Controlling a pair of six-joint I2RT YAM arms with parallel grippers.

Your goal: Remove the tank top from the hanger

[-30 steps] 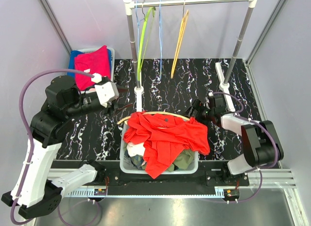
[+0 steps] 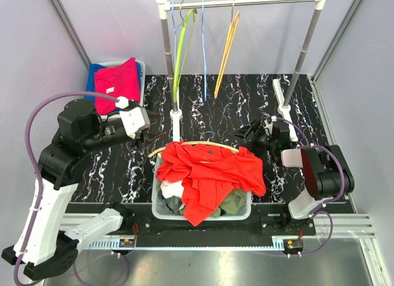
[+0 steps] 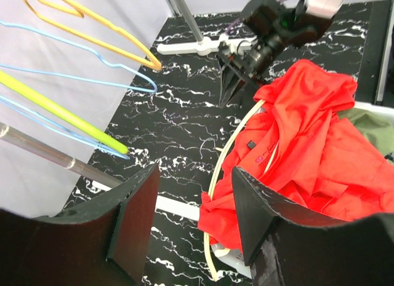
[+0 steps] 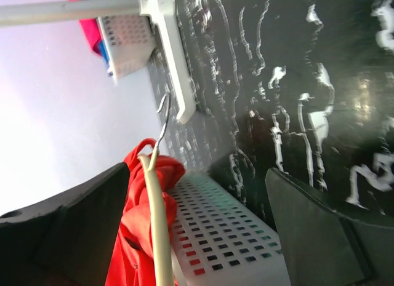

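Observation:
The red tank top [image 2: 212,169] lies spread over the white basket in the top view. A pale yellow hanger [image 2: 197,143] runs along its upper edge, only the left end poking out past the cloth. In the right wrist view, the hanger [image 4: 157,218] and its metal hook show between the widely parted fingers, nearer the left one and not gripped. My right gripper [image 2: 239,133] is open just beyond the tank top's upper right corner. To the upper left hovers my left gripper, its fingers apart and empty, the red cloth [image 3: 292,138] lying beyond them.
Under the tank top, the white basket [image 2: 157,194] holds other clothes. Green, blue and orange hangers hang from the rack rail [image 2: 258,0]. A second basket [image 2: 143,83] with pink cloth stands at the back left. Black marbled floor [image 2: 203,117] lies clear behind the clothes basket.
The right gripper has shifted slightly away from the tank top's corner toward the back, its fingers now spread wider. The left arm, tank top and hanger look unmoved.

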